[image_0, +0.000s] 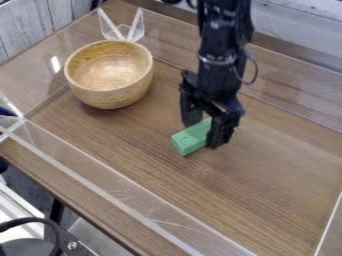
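My gripper (201, 110) is low over the middle of the wooden table (267, 190), its dark fingers open, reaching down around the back part of a green block (190, 141). The block lies flat and diagonal; whether the fingers touch it I cannot tell.
A tan wooden bowl (110, 74) stands at the back left. A pale object with two prongs (123, 32) sits behind it. Dark cables (40, 230) are at the front left corner. The table's front and right are clear.
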